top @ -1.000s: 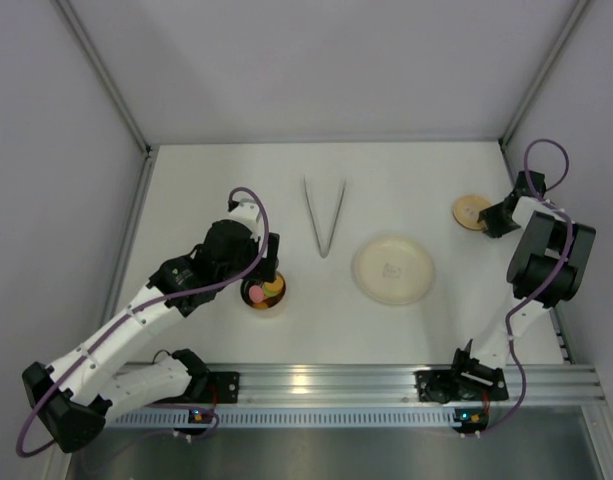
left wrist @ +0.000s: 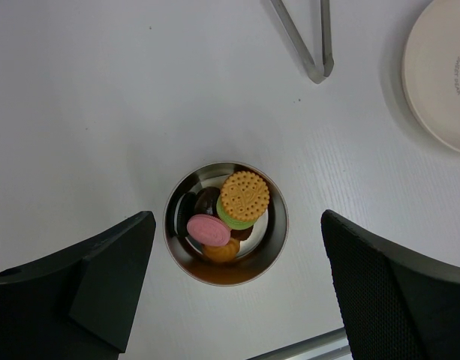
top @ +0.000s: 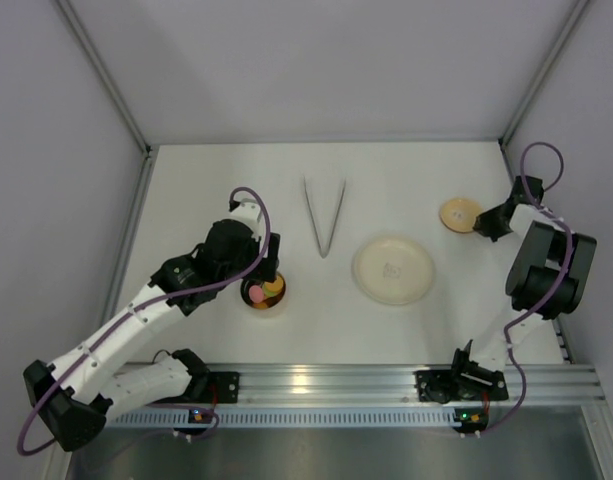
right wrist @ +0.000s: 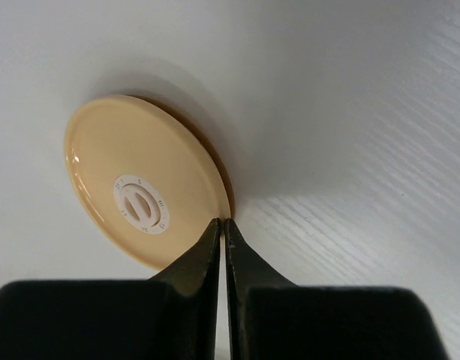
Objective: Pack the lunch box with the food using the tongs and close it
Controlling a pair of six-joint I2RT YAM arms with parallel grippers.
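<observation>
A steel bowl [left wrist: 184, 255] holds toy biscuits [left wrist: 245, 195] and other food pieces, below my left gripper, whose fingers stand wide apart and empty. On the right of the table lies a round tan lid [top: 460, 213] with a small white dial [right wrist: 141, 204]. My right gripper is shut, its fingertips touching the lid's edge; the edge is not between them.
A cream plate [top: 393, 270] lies at the middle right. Steel tongs [top: 324, 248] lie open at the back middle, left of the plate. The back left of the table is clear.
The tan lid and my right gripper have moved a little to the left and toward the front. Its fingers closed at the lid's edge but did not get hold of the lid. My left arm has stayed still.
</observation>
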